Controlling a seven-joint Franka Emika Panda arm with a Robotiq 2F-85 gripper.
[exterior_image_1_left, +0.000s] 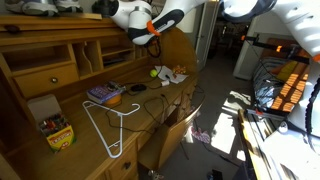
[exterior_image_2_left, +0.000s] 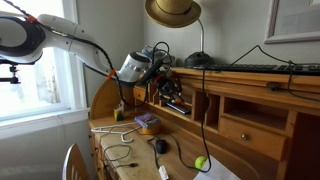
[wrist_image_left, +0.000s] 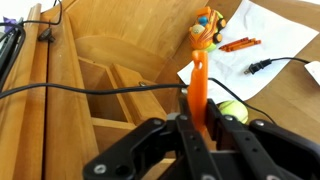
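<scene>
In the wrist view, a long orange object (wrist_image_left: 198, 88) with a hole near its far end stands between the fingers of my gripper. The gripper is shut on it, and its lower end is hidden among the dark gripper parts. In exterior view 2 the gripper (exterior_image_2_left: 165, 84) hangs above the desk, in front of the shelf compartments. Exterior view 1 has the gripper (exterior_image_1_left: 153, 43) near the far end of the desk, too small to show what it holds.
A green ball (wrist_image_left: 232, 110) and a white sheet (wrist_image_left: 266, 42) bearing red-orange items (wrist_image_left: 240, 44) lie below. Black cables (wrist_image_left: 90, 91) cross the area. A white hanger (exterior_image_1_left: 118, 124), a purple-and-orange item (exterior_image_1_left: 104, 94) and a crayon box (exterior_image_1_left: 57, 132) occupy the nearer desk.
</scene>
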